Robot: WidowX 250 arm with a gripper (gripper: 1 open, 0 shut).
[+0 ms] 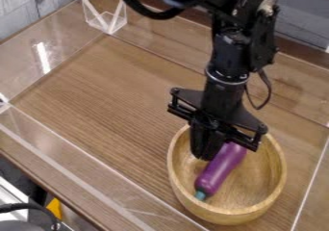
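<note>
A tan bowl (257, 196) sits at the lower right of the wooden counter, holding a long purple vegetable (221, 167) with a green tip at its lower end. My black gripper (206, 139) hangs over the bowl's back part, just above the upper end of the vegetable. Whether its fingers grip anything is hard to tell, as the wrist hides part of them.
The wooden counter (103, 100) is clear to the left of the bowl. A clear plastic piece (106, 15) stands at the upper left edge, and a wall ledge runs along the back right.
</note>
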